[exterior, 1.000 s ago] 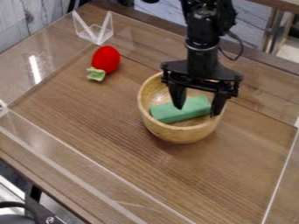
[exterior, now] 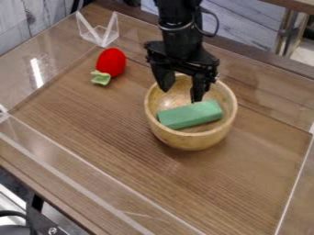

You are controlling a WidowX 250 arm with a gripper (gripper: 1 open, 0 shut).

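Note:
My black gripper [exterior: 182, 70] is open, held over the back rim of a wooden bowl [exterior: 189, 139], its fingers pointing down near the bowl's back part. A mint-green block [exterior: 189, 114] lies inside the bowl, in its front half, apart from the gripper. I see nothing held between the fingers.
A red rounded object [exterior: 112, 61] sits to the left, with a small pale green piece [exterior: 101, 79] beside it. A clear, angular object [exterior: 97, 27] is at the upper left. The front and right of the wooden table are clear.
My gripper has moved left and back from over the bowl's right part. The green block appears not to have shifted within the bowl.

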